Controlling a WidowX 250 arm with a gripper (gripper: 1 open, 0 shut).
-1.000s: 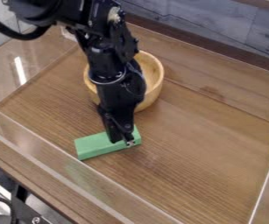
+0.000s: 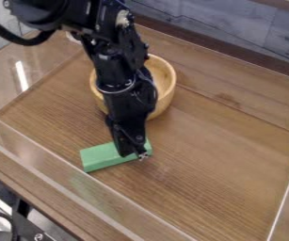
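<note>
A black robot arm reaches down from the top, its gripper [image 2: 130, 150] low over a green block [image 2: 104, 159] lying on the wooden table. The fingertips are at the block's right part and look shut; whether anything is between them cannot be made out. Behind the arm is a tan bowl [image 2: 159, 79], partly hidden by it.
The wooden table [image 2: 216, 174] is clear to the right and at the front. A grey panelled wall [image 2: 222, 28] runs along the back. Black cables and white items show at the lower left, beyond the table's edge.
</note>
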